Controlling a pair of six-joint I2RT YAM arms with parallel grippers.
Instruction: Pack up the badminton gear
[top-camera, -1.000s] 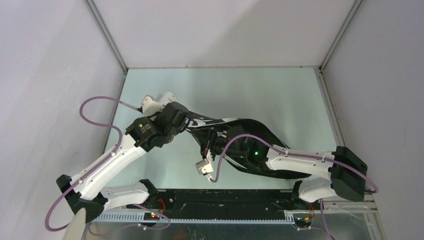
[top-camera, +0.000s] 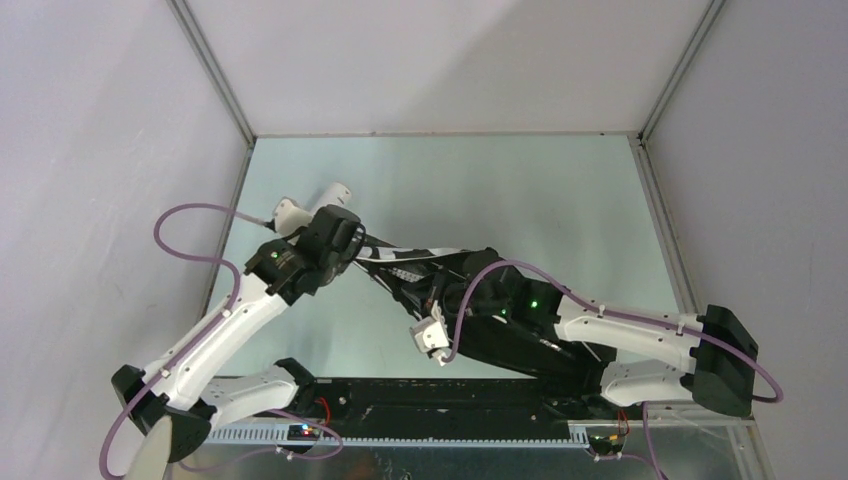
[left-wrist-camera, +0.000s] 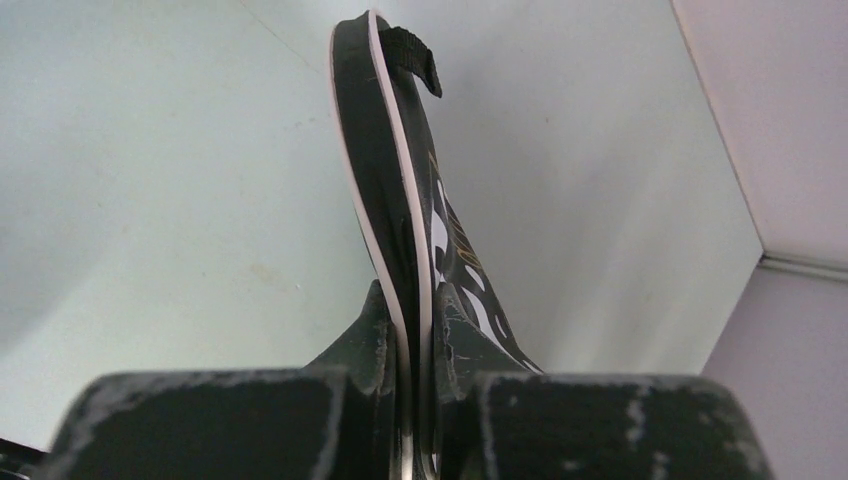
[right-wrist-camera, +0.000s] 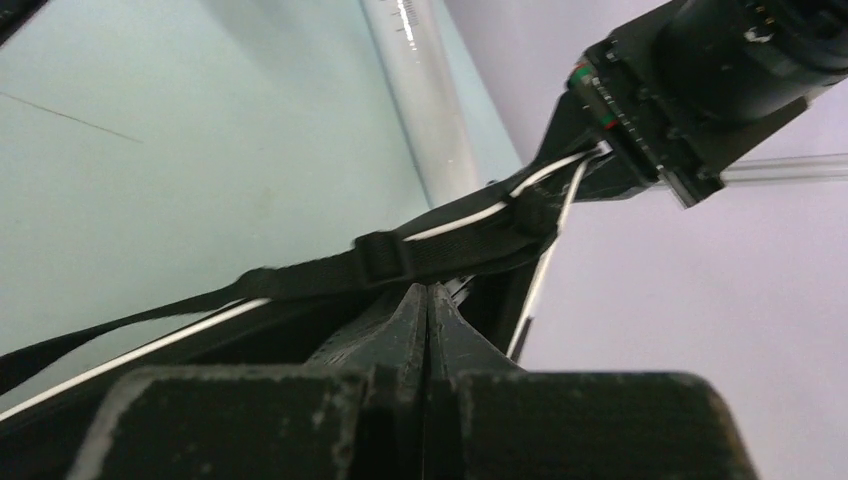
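The black racket bag (top-camera: 500, 340) with white trim and pattern lies slanted across the middle of the table, largely under both arms. In the left wrist view, my left gripper is shut on the bag's edge (left-wrist-camera: 390, 140), with its light piping between the fingers. My right gripper is shut, low against the bag beside a black strap (right-wrist-camera: 450, 245); nothing shows clearly between its fingertips. Whatever is inside the bag is mostly hidden.
A white cylindrical tube (top-camera: 333, 193) lies at the back left, also seen as the shuttlecock tube (right-wrist-camera: 420, 100) in the right wrist view. The table's back and right (top-camera: 560, 200) are otherwise clear; walls border the sides.
My left gripper has moved a little left and toward the front with the bag's edge, and the bag has shifted with it. The right arm has moved slightly right and toward the front.
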